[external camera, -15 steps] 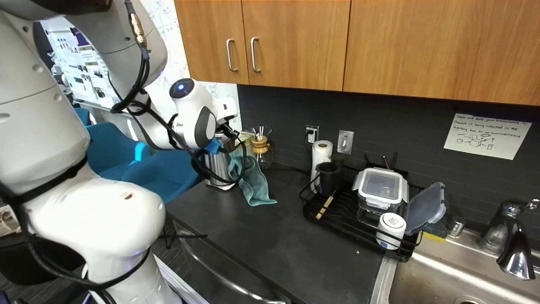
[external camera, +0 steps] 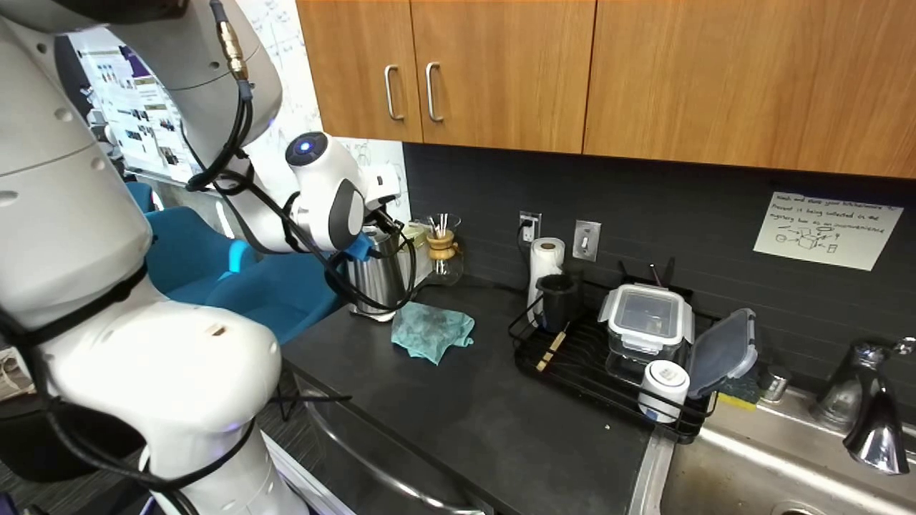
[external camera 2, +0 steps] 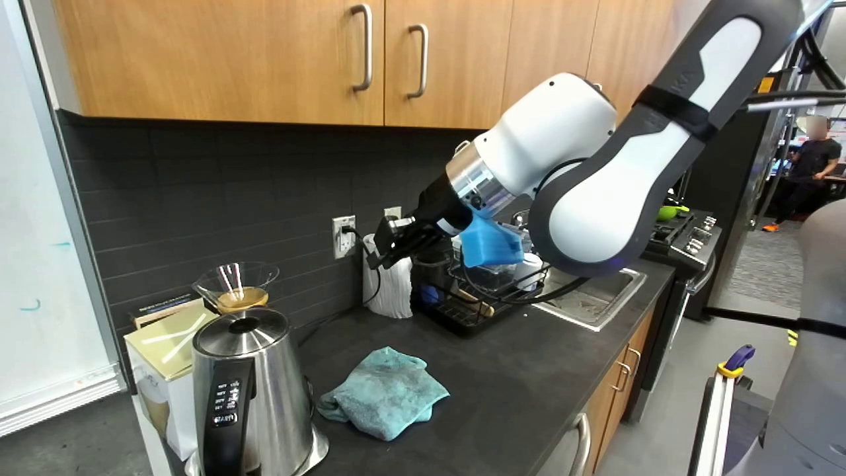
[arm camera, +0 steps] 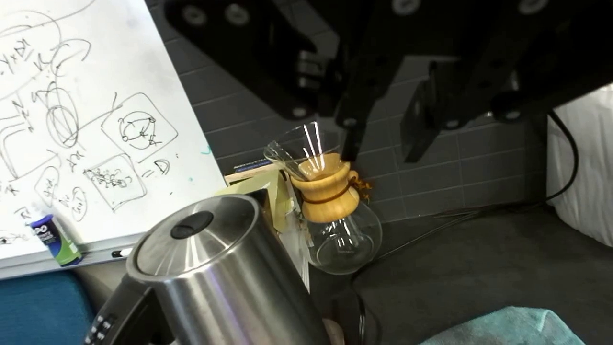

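A teal cloth [external camera 2: 386, 394] lies crumpled on the dark counter, beside the steel kettle [external camera 2: 247, 349]. Only its upper edge [arm camera: 511, 327] shows at the bottom of the wrist view. My gripper is open, its dark fingers [arm camera: 353, 138] standing apart with only the wall visible between them. In the second exterior view the gripper [external camera 2: 384, 244] hangs well above the counter and the cloth, touching neither. From the first exterior view its fingers are hidden behind cables and the wrist.
A glass coffee maker [arm camera: 324, 195] with a wooden collar stands behind the kettle, close to the wall. A paper towel roll [external camera: 544, 270] and a loaded dish rack [external camera: 592, 352] stand farther right, before the sink [external camera: 730, 463]. The counter's front middle is clear.
The cloth was hanging below my gripper beside the kettle. It has dropped and now lies in a heap on the counter, while the arm has barely moved.
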